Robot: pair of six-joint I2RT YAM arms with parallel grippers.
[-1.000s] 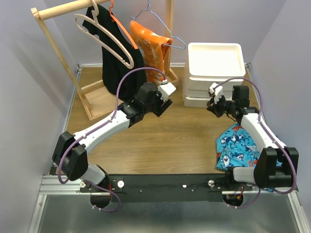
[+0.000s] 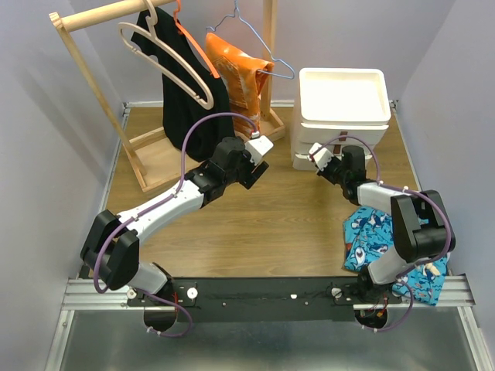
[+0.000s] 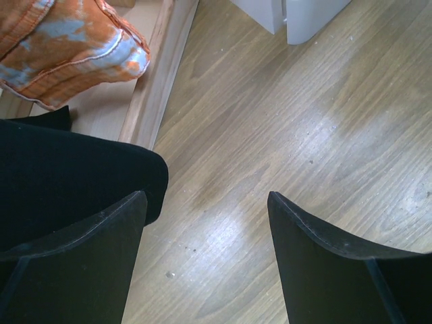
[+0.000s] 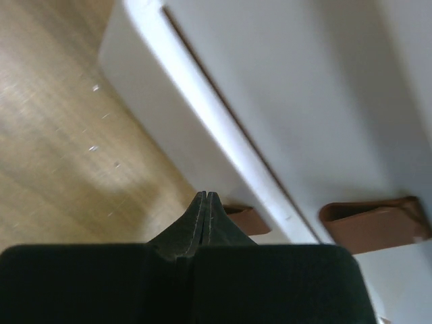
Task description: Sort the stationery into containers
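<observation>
No stationery can be made out in any view. In the right wrist view my right gripper is shut, its tips together with nothing seen between them. Just past those tips is a brown strap handle (image 4: 251, 221) on the lower drawer; whether they touch I cannot tell. A second brown strap (image 4: 374, 224) is on the drawer above. From the top, the white drawer unit (image 2: 344, 97) stands at the back right, my right arm reaching its front. Over bare floor, my left gripper has its fingers apart, nothing between them.
Left of the drawer unit, a wooden rack (image 2: 93, 81) carries a black garment (image 2: 174, 85), an orange garment (image 2: 236, 73) and hangers. A blue patterned cloth (image 2: 370, 236) lies at the front right, partly under my right arm. The wooden floor (image 2: 255, 232) is clear in the middle.
My right arm has swung left along the front of the drawer unit, close to its lower drawers. The left arm has shifted slightly to the left and down. The garments and drawers have not moved.
</observation>
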